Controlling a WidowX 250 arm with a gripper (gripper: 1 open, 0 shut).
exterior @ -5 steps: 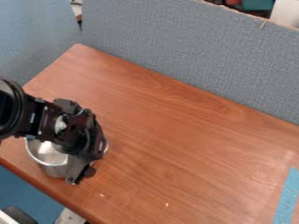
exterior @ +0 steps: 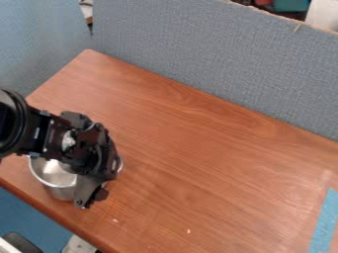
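Observation:
My black gripper (exterior: pixel 93 188) reaches in from the left edge and hangs low over a silver metal pot (exterior: pixel 50 178) at the near left of the wooden table. The gripper's body covers the right part of the pot, and its lower end is at the pot's right side. Whether anything is between the fingers is hidden, and whether the gripper is open or shut is hard to make out.
The rest of the tabletop is clear, apart from a strip of blue tape (exterior: pixel 323 219) at the right. Grey padded panels (exterior: pixel 211 59) border the back and left. The near left edge of the table is close to the pot.

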